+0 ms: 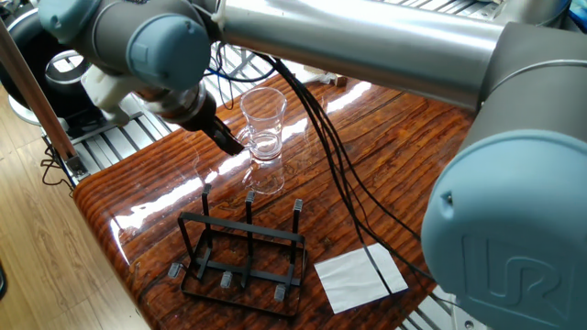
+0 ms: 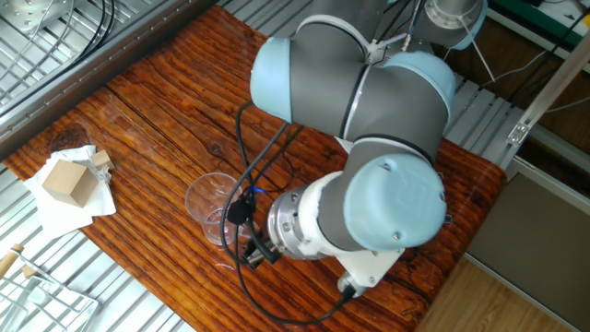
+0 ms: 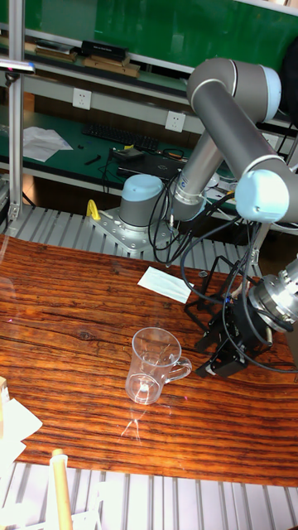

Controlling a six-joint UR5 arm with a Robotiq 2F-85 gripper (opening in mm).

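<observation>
A clear glass mug [image 1: 265, 128] stands upright on the glossy wooden table. Its handle [image 3: 179, 369] faces my gripper [image 3: 203, 357] in exterior view 3. The gripper is low and tilted, its two black fingers apart with a gap between them and nothing seen held there. In exterior view 1 the fingertips [image 1: 235, 147] come right beside the handle; whether they touch it I cannot tell. From above, in exterior view 2, cables partly cover the gripper and the mug [image 2: 212, 205].
A black metal rack [image 1: 243, 252] with upright prongs stands on the table, close to a white sheet [image 1: 360, 278]. Wooden blocks [image 2: 70, 183] rest on white paper at one edge. Loose cables hang from the arm. Much of the tabletop is bare.
</observation>
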